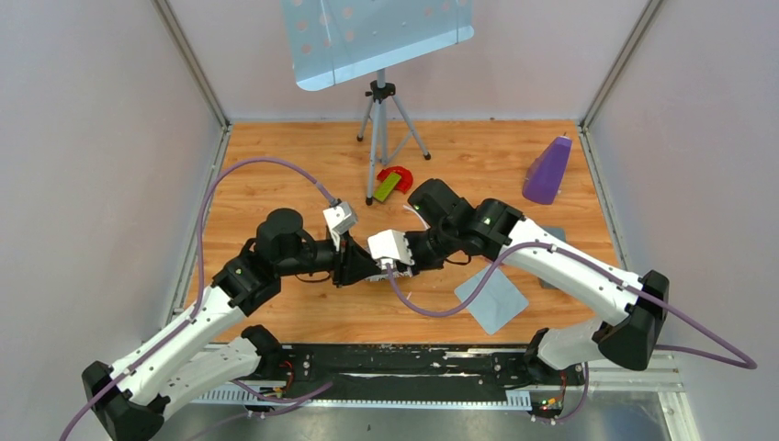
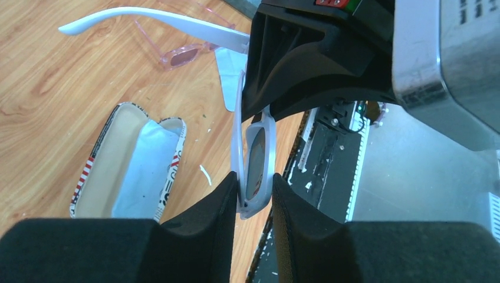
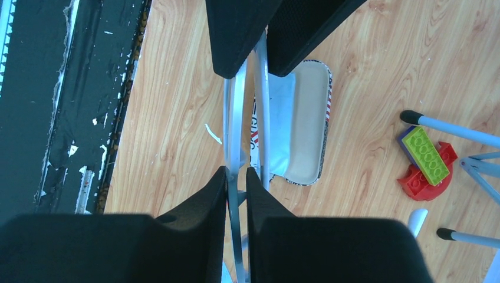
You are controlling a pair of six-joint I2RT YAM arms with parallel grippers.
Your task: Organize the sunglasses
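Note:
White-framed sunglasses (image 2: 268, 141) hang in the air between my two grippers. My right gripper is shut on their frame, a thin strip of which runs between its fingertips. One temple arm (image 2: 177, 17) sticks out to the side in the left wrist view. My left gripper stands part open around the lower end of the frame, with a gap visible between its fingers. Below on the table lies an open glasses case (image 2: 106, 168) with a light blue cloth (image 2: 147, 165) inside. From above, the arms hide most of the sunglasses and case.
A second, pink-tinted pair (image 2: 181, 55) lies on the table. Another blue cloth (image 1: 493, 299) rests right of centre. Red and green toy bricks (image 1: 389, 186) sit by the tripod (image 1: 379, 138); a purple object (image 1: 547, 172) stands at the back right. The table's left side is mostly clear.

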